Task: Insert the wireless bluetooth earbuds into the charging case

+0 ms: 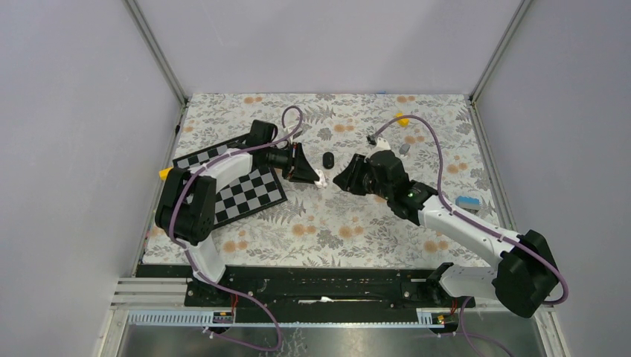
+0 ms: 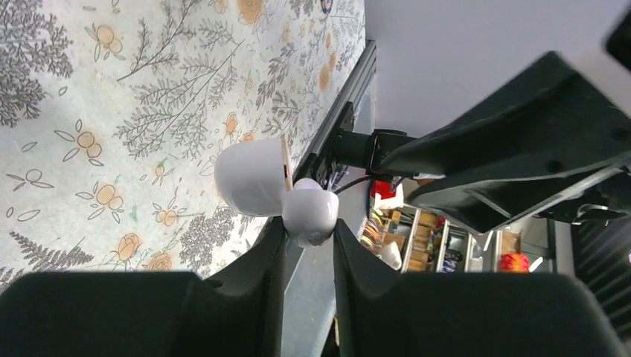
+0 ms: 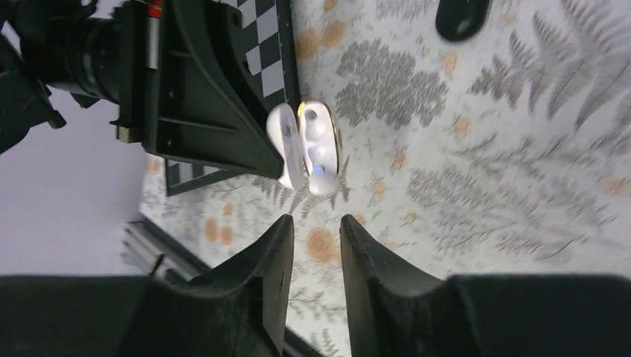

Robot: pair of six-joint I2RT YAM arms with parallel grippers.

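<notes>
My left gripper holds the white charging case at its fingertips, with the lid raised. In the right wrist view the case's inside faces up, with a small blue glow at its lower end. Whether earbuds sit in it is unclear. My right gripper is slightly open, apart from the case and to its right in the top view, with nothing between its fingers.
A black oval object lies behind the case. The checkered board is under the left arm. A yellow block, a small grey item and a blue block lie to the right.
</notes>
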